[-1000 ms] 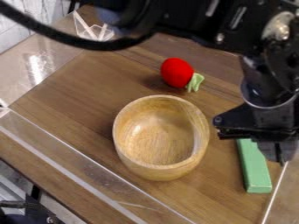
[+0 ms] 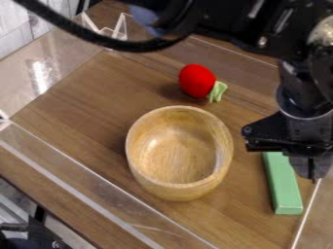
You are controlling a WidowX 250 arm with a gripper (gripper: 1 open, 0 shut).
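The black gripper [image 2: 302,156] is at the right side, low over the far end of a green bar [image 2: 283,189] that lies on the wooden table. Its fingertips are dark and partly hidden, and whether anything is between them is unclear. A wooden bowl [image 2: 178,155] stands left of the bar, empty. Behind the bowl lies a red object [image 2: 197,81] with a light green part at its lower right.
Clear plastic walls edge the table [image 2: 85,112] at the left and front. The left part of the tabletop is bare. The arm and a black cable cross the top of the view.
The arm and gripper have shifted slightly to the right, and the upper arm has lifted a little. The bowl, bar and red object have not moved.
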